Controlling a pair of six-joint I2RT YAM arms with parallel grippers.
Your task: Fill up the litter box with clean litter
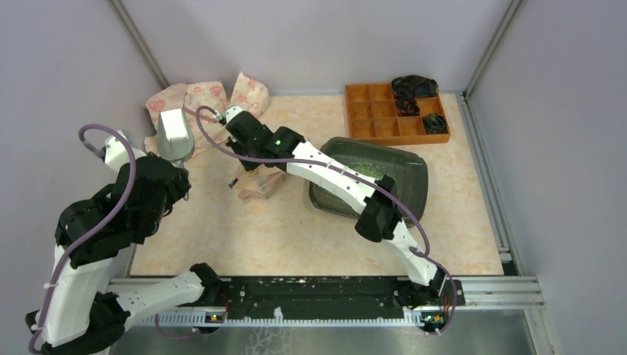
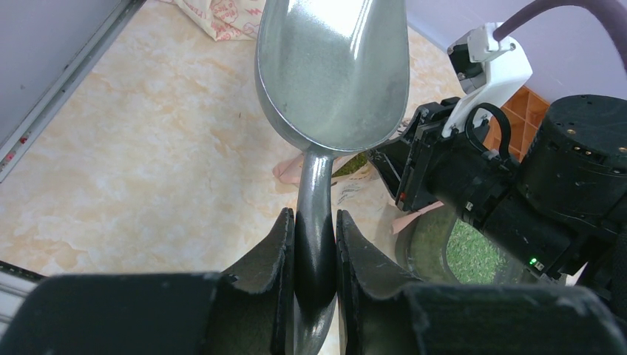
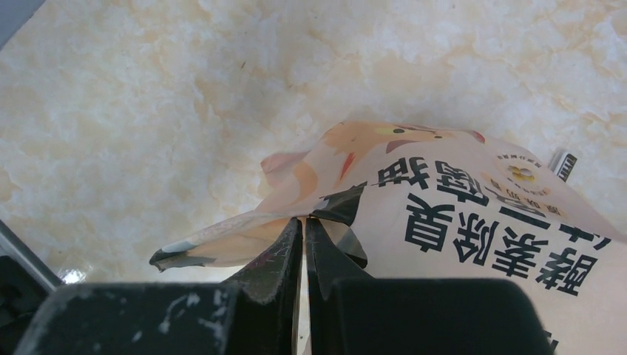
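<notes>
My left gripper is shut on the handle of a grey metal scoop (image 2: 333, 74), raised at the left in the top view (image 1: 174, 144). Its bowl looks empty. My right gripper is shut on the crumpled top of a pink printed litter bag (image 3: 458, 214), low over the middle-left table. The bag (image 1: 259, 188) is partly hidden by the right arm; green granules show in it in the left wrist view. The dark green litter box (image 1: 414, 177) lies right of the bag under the right arm, with green litter (image 2: 469, 248) visible inside.
Pink patterned sacks (image 1: 203, 96) lie at the back left. An orange compartment tray (image 1: 366, 111) with dark items stands at the back right. The front middle of the table (image 1: 296, 244) is clear.
</notes>
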